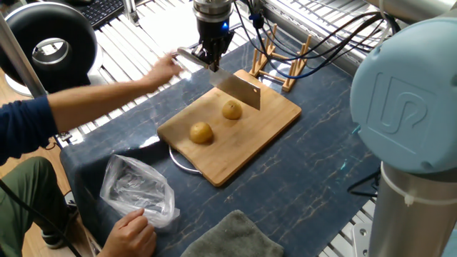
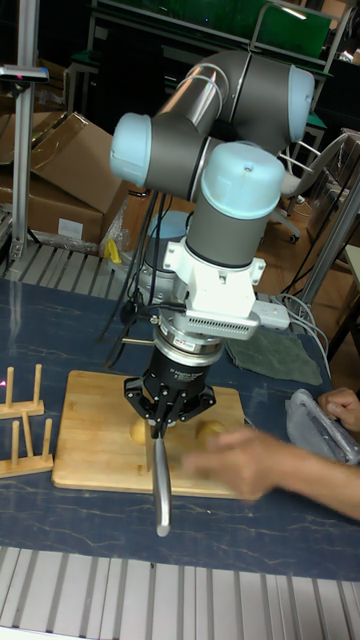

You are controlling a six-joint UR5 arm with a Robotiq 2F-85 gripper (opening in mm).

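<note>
My gripper [image 1: 212,66] is shut on a cleaver [image 1: 238,91], holding it near where handle and blade meet. The blade hangs over the far part of a wooden cutting board [image 1: 250,135], and the handle [image 2: 161,501] points away from the board. Two round yellow-brown potato-like pieces, one [image 1: 201,133] nearer the front-left edge and another [image 1: 231,109] close to the blade, lie on the board. The blade looks apart from both. A person's hand [image 1: 163,71] is up beside the cleaver's handle; whether it touches cannot be told.
A wooden rack [image 1: 287,86] stands behind the board. In front lie a clear plastic bag [image 1: 139,191], with the person's other hand [image 1: 131,235] by it, and a grey cloth [image 1: 234,239]. Cables [image 1: 314,68] loop near my wrist. The table's right side is clear.
</note>
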